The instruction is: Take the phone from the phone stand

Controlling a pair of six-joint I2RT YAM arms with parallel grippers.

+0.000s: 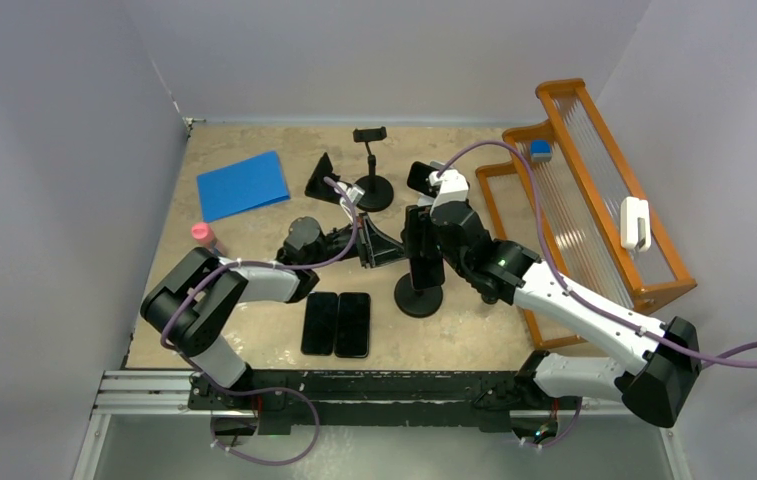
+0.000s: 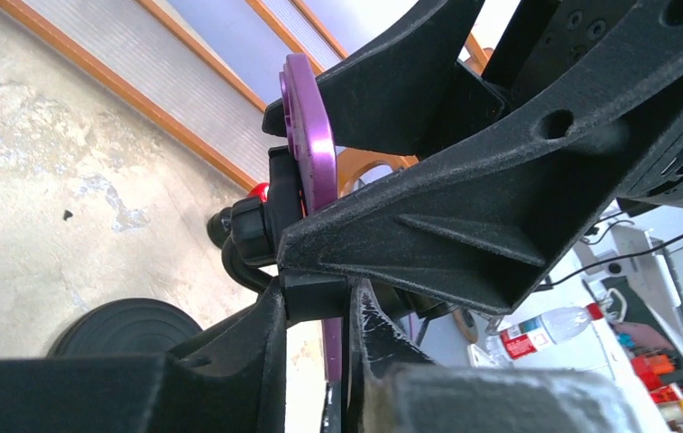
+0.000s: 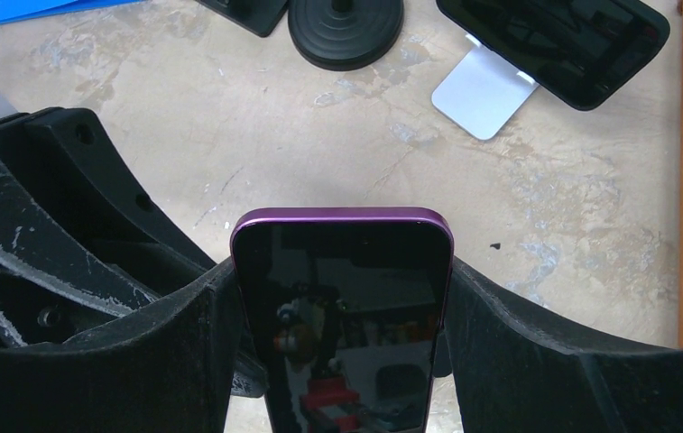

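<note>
The purple-edged phone (image 3: 346, 316) stands upright on the stand, whose round black base (image 1: 419, 297) rests on the table. My right gripper has one finger along each side of the phone; whether both pads press on it is hard to judge. In the left wrist view, the phone's purple edge (image 2: 312, 135) shows between the right gripper's black fingers (image 2: 464, 216). Low beside the phone, my left gripper is shut on a small black part (image 2: 313, 290), apparently the stand's holder. The stand's neck is mostly hidden.
Two phones (image 1: 336, 325) lie flat at the front. Behind are a black stand (image 1: 374, 193), a phone on a white stand (image 3: 554, 41), and a blue folder (image 1: 244, 187). A wooden rack (image 1: 594, 200) borders the right side. Bare table lies between folder and flat phones.
</note>
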